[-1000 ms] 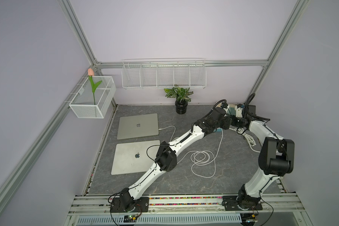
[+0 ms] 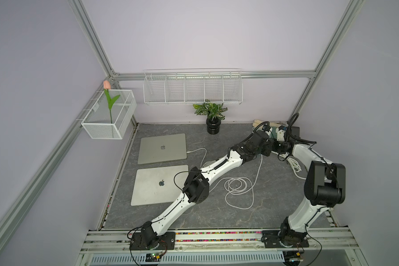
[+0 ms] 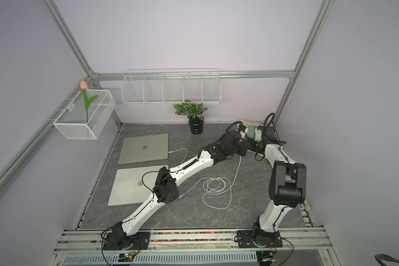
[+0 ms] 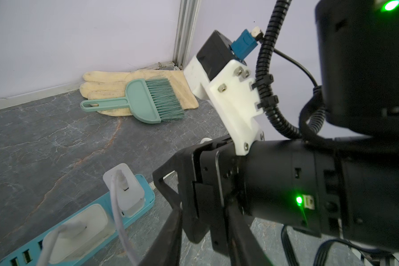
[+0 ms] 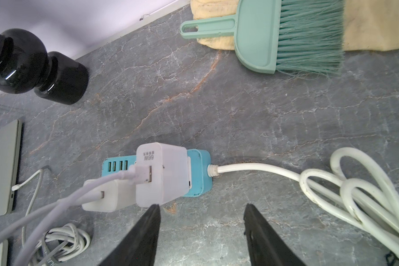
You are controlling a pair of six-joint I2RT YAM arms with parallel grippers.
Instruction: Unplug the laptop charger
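Observation:
In the right wrist view a white charger marked 66W [image 5: 161,173] sits plugged into the blue power strip [image 5: 201,177], its white cable running off lower left. A second white charger [image 5: 115,195] is plugged in beside it. In the left wrist view both chargers [image 4: 125,188] [image 4: 82,232] lie left of my left gripper, whose blurred fingers stand apart with a gap between them. My right gripper is open with nothing between its fingers, in front of the strip. From above, both arms hide the strip.
Two closed laptops [image 2: 162,148] [image 2: 159,186] lie at the left; a cable leads from the rear one. A coiled cable [image 2: 238,186] rests mid-table. A dustpan with brush [image 4: 144,102] lies on gloves at the back, behind the strip. A black vase [image 2: 213,126] stands nearby.
My left gripper has shifted slightly right and towards the front; the bit of blue strip that showed beneath it is now covered. The right arm looks almost unmoved.

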